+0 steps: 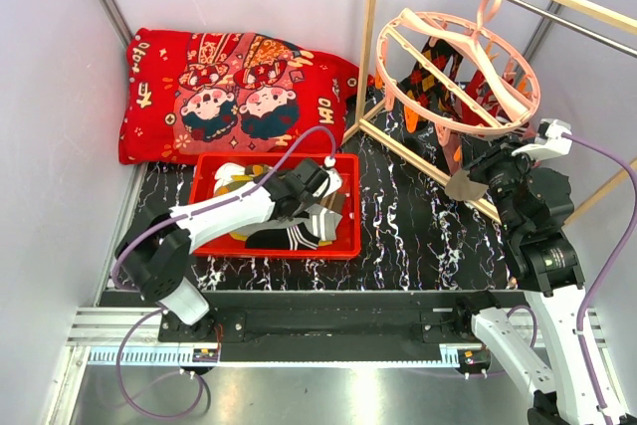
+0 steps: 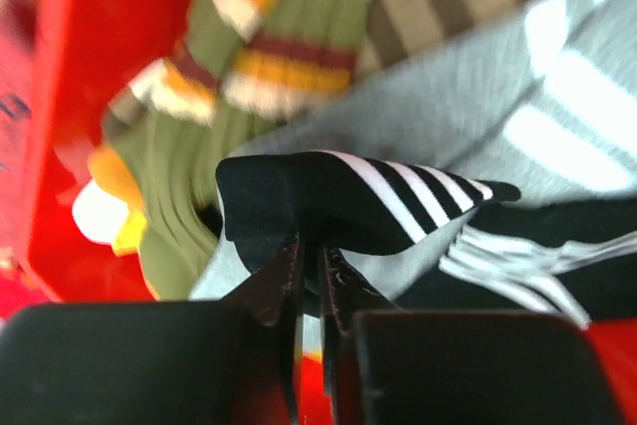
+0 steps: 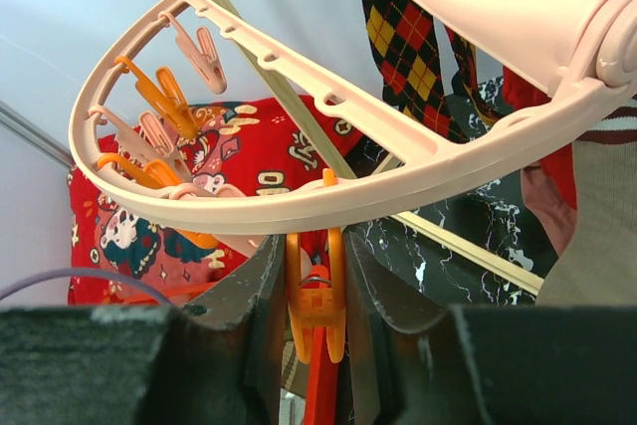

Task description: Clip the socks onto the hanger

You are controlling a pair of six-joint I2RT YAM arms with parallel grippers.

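Inside the red bin (image 1: 345, 243), my left gripper (image 1: 317, 208) is low over a pile of socks. In the left wrist view its fingertips are shut on a fold of a black sock (image 2: 368, 196) with white stripes. A second black striped piece (image 2: 597, 281) lies behind it on a grey sock (image 2: 478, 126). My right gripper is shut on an orange clip (image 3: 336, 296) under the rim of the pink round hanger (image 3: 239, 214). No sock shows in that clip. An argyle sock (image 3: 406, 57) and a grey one (image 3: 587, 236) hang from the hanger's far side.
Several pink and orange clips, such as an orange one (image 3: 164, 102), dangle without socks along the rim. A wooden rack (image 1: 364, 37) stands beside the hanger. A red patterned cushion (image 1: 239, 97) lies behind the bin, with clear black marble tabletop (image 1: 408, 236) to its right.
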